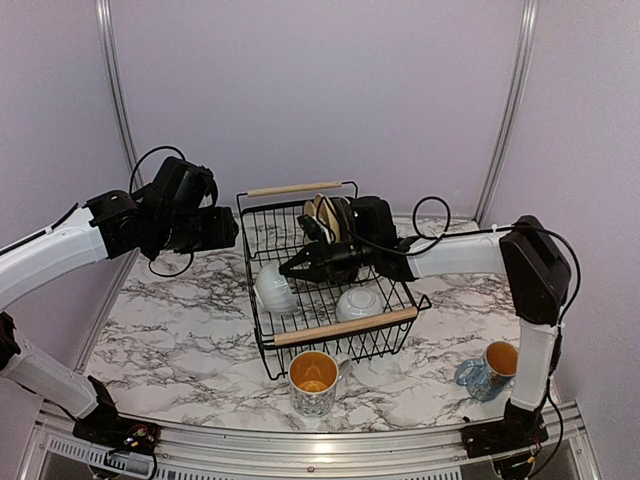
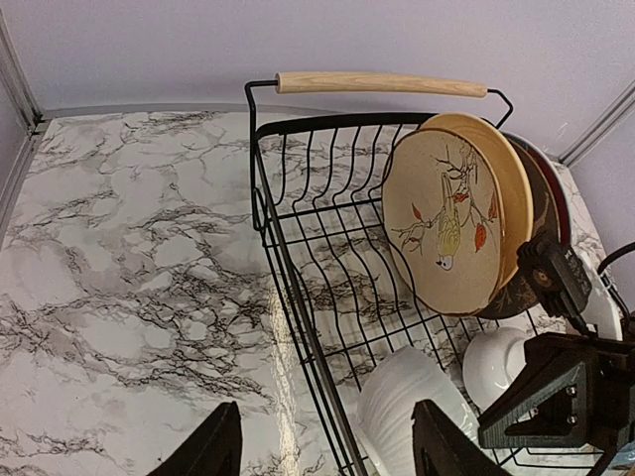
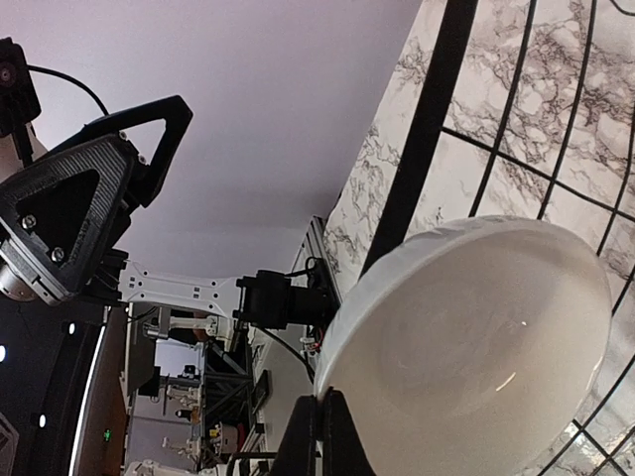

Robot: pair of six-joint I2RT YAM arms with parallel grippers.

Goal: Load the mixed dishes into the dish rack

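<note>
In the top view, a white bowl (image 1: 272,290) stands tilted on its side at the left of the black wire dish rack (image 1: 250,262). My right gripper is shut on its thin rim, and the bowl's inside faces the right wrist camera. A second white bowl (image 1: 359,303) sits in the rack, right of the first. Several plates (image 2: 442,223) stand upright at the rack's back right. Left of the rack, my left gripper hangs with its fingers apart and nothing between them.
A mug with an orange inside (image 1: 314,375) stands in front of the rack; a blue mug (image 1: 488,371) sits at the front right. Wooden handles (image 1: 345,327) top the rack's ends. The marble table left of the rack is clear.
</note>
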